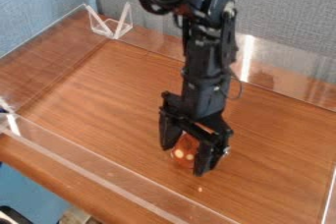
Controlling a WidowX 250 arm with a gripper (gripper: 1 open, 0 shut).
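The black gripper point(195, 135) is lowered to the wooden floor of the enclosure, right of center, with its open fingers around an orange toy mushroom point(187, 152) with pale spots. The gripper hides most of the mushroom; its pale stem is out of sight. Whether the fingers touch it cannot be told.
The wooden floor point(98, 95) is clear to the left and right. Clear low walls edge it at front and back. A white wire-like object point(110, 27) stands at the back left corner.
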